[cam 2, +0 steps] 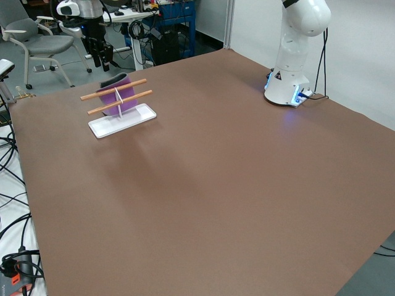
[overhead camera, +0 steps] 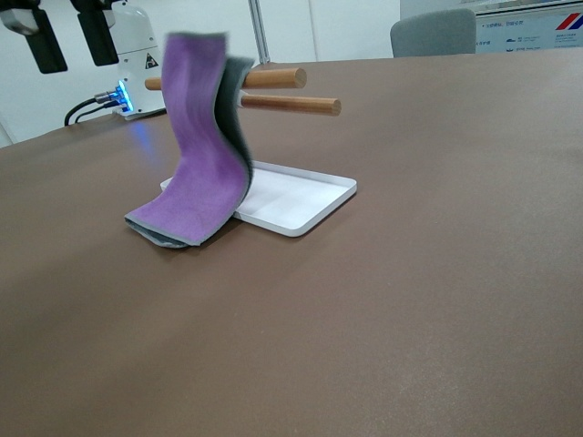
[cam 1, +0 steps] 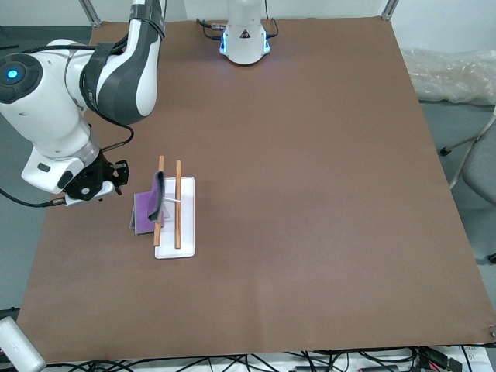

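A purple-and-grey cloth (cam 1: 145, 211) (overhead camera: 191, 173) (cam 2: 126, 100) stands draped at a wooden rack (cam 1: 177, 225) (overhead camera: 291, 105) (cam 2: 120, 102) with two dowels over a white tray (cam 1: 180, 244) (overhead camera: 301, 200) (cam 2: 121, 123). In the top view its upper part rises above the dowels and its lower end reaches down beside the tray. My gripper (overhead camera: 70, 36) is at the upper left of that view, apart from the cloth, open with nothing between its black fingers; in the left view it is left of the rack, under my arm.
The white base of my arm (cam 1: 245, 39) (cam 2: 290, 74) stands at the table's back edge with cables. The rest of the brown table (cam 1: 325, 194) is clear. Chairs (cam 2: 49, 44) stand beyond the edges.
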